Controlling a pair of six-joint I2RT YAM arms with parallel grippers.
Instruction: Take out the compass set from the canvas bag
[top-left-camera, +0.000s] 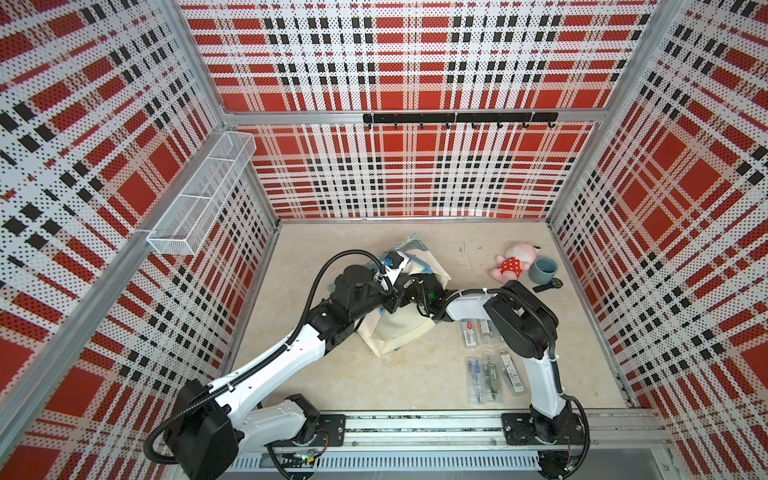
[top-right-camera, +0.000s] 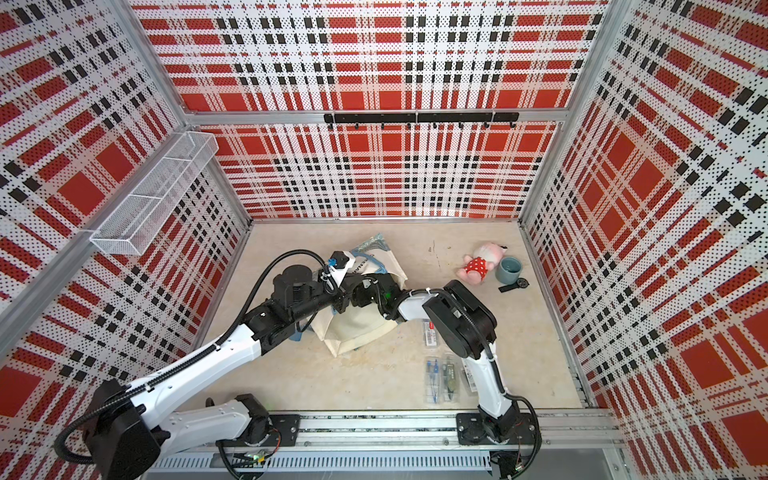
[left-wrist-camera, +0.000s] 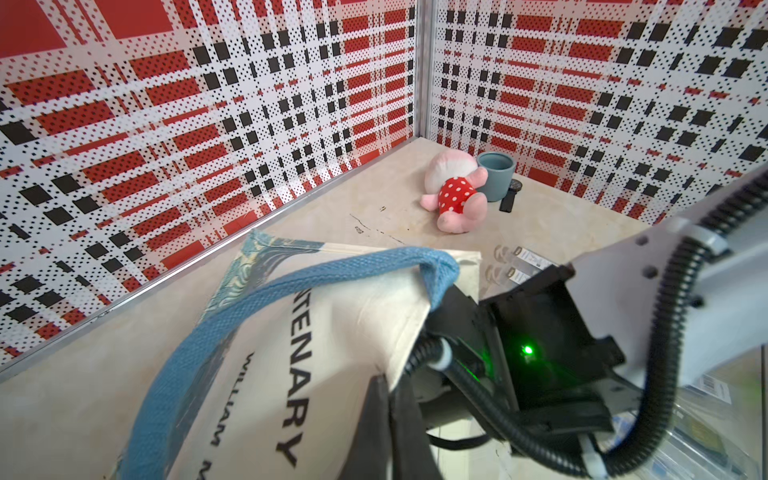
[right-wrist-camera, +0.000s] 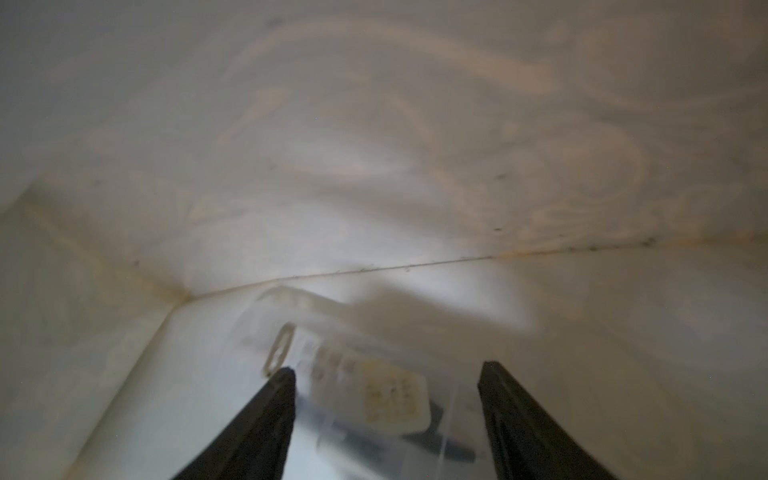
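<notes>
The canvas bag lies mid-table, printed, with a blue strap. My left gripper is shut at the upper edge of the bag's opening, its fingertips against the pale fabric. My right gripper is inside the bag, hidden in the top views. In the right wrist view its fingers stand open on either side of a blurred clear plastic case lying on the bag's floor near a corner, likely the compass set, though its contents are unclear.
A pink plush toy, blue mug and watch sit at the back right. Packaged stationery lies at the front right. A wire basket hangs on the left wall. The table's left side is clear.
</notes>
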